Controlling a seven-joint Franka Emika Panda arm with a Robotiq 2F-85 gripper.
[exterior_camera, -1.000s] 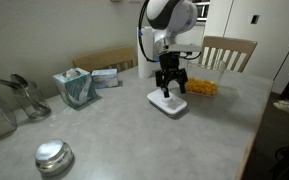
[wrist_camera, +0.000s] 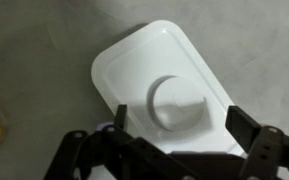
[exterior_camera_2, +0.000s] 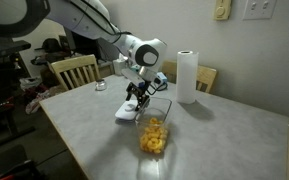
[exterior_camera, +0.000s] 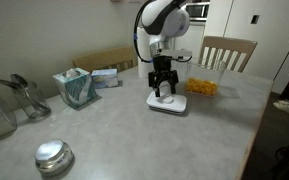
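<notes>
A white tray with rounded corners (exterior_camera: 174, 106) lies on the table, and a round white cup-like piece (wrist_camera: 179, 104) rests on it. My gripper is directly above, pointing down. Its dark fingers (wrist_camera: 241, 124) are spread apart, one on either side of the round piece in the wrist view. Whether they touch it I cannot tell. From the second exterior side, the arm partly hides the round piece, while the tray (exterior_camera_2: 126, 117) shows beneath the gripper (exterior_camera_2: 139, 104).
A clear container with orange pieces (exterior_camera_2: 152, 138) stands close to the tray. Also on the table are a paper towel roll (exterior_camera_2: 187, 78), a green-and-white carton (exterior_camera: 75, 88) and a metal bowl (exterior_camera: 54, 157). The table's near middle is clear.
The gripper has moved slightly to the left over the tray. The tray has turned on the table, while the other objects stay where they were.
</notes>
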